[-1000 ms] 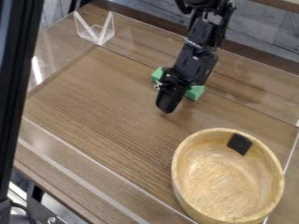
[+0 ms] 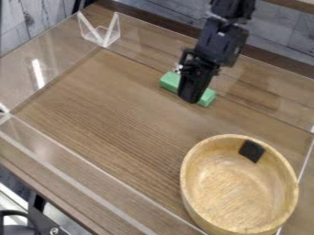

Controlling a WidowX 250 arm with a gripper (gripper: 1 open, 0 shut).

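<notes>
My black gripper (image 2: 189,90) hangs over a green object (image 2: 204,96) lying on the wooden table toward the back middle, covering part of it. Its fingers appear shut, with nothing visible between them. Whether it touches the green object I cannot tell from this view.
A large pale beige bowl (image 2: 233,197) with a black block (image 2: 252,150) on its inner side fills the front right. A clear plastic item (image 2: 98,32) stands at the back left. The left and middle of the wooden table (image 2: 98,119) are clear.
My gripper has moved up and back in the view, toward the right, away from the bare table in front of the green object and more over that object.
</notes>
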